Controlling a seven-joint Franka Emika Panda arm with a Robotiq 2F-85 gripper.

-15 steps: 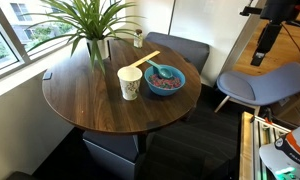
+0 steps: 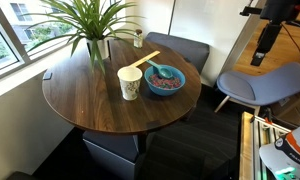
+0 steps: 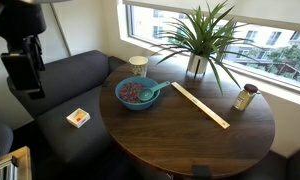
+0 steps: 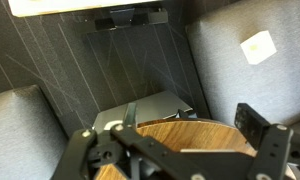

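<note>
A blue bowl (image 2: 165,88) of dark reddish pieces stands on the round brown table (image 2: 80,100). A teal spoon (image 3: 155,90) rests in it, its handle reaching over the rim. Close beside the bowl is a patterned paper cup (image 2: 130,84), upright. A flat light wooden strip (image 3: 200,105) lies on the tabletop. High up and apart from the table hangs my gripper; its two fingers stand wide apart in the wrist view, with nothing between them. Only the table's edge shows below it there.
A potted plant (image 3: 205,40) and a small jar (image 3: 246,97) stand on the table near the window. Grey seats (image 2: 265,85) surround it, one bearing a small pale box (image 4: 258,47). Much of the tabletop nearest exterior view 2 is bare.
</note>
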